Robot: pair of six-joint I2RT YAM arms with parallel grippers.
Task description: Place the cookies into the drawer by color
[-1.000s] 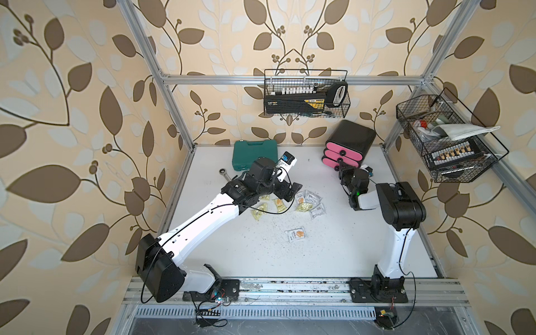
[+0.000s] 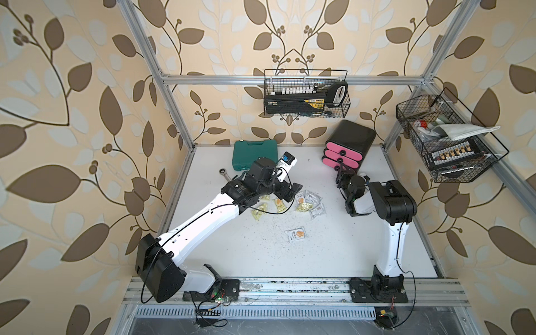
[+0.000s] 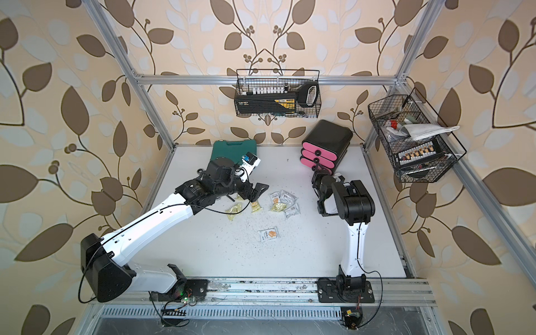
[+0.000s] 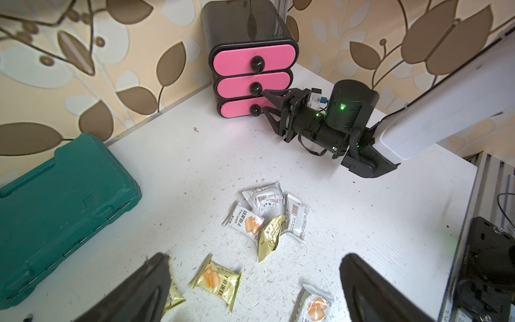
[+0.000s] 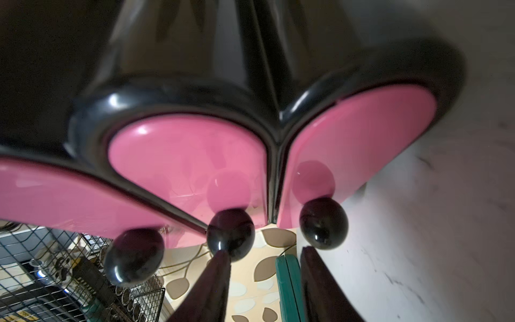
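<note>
The black cabinet (image 4: 249, 29) has pink fronts and round black knobs, its three drawers pushed in. My right gripper is part open, its fingers (image 5: 206, 289) pointing at the cabinet. In the right wrist view its fingertips lie close by the middle knob (image 5: 230, 234) and the bottom knob (image 5: 323, 222); contact cannot be told, and no knob shows clearly between them. White cookie packets (image 4: 264, 197) and gold ones (image 4: 219, 281) lie loose on the table. My left gripper hangs above them, open and empty.
A green case (image 4: 64, 220) stands against the back wall, left of the packets. Wire baskets (image 2: 306, 95) hang on the back and right sides. The white table (image 2: 357, 245) is bare in front of the right arm and across the front.
My right arm has swung slightly left, its elbow and wrist shifting, while the gripper stays at the lower drawer knobs. My left arm, the packets and the drawers look unmoved.
</note>
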